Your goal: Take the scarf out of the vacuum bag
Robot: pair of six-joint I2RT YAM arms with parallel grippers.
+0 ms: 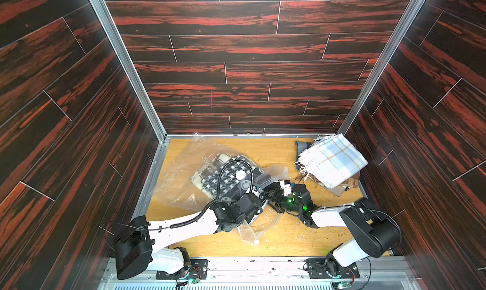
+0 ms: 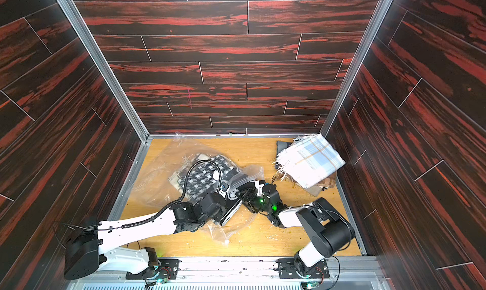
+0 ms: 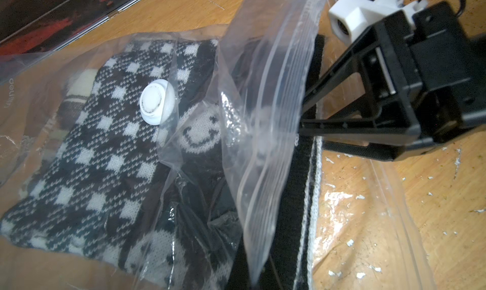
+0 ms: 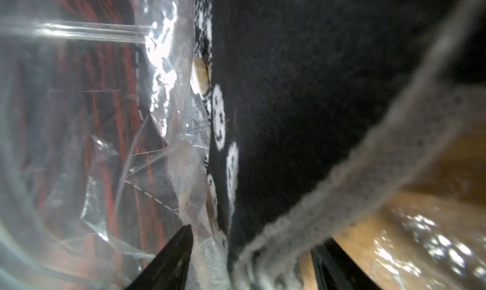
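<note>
A checked black-and-white knit scarf (image 3: 106,153) lies inside the clear vacuum bag (image 1: 174,178), under its white valve (image 3: 157,101); its black edge with a pale trim (image 4: 314,107) runs along the zip opening. My right gripper is part open at that edge, fabric between its fingertips; whether it grips is unclear. My left gripper (image 1: 255,196) is over the bag beside the right one in the top views; its fingers are hidden there, but their shut tips show at the bottom of its wrist view, at the bag's film.
A pile of folded scarves, pale plaid on top (image 1: 331,161), sits at the back right. Dark walls (image 2: 227,72) enclose the wooden floor (image 1: 273,148), which has some bare room at the back and front.
</note>
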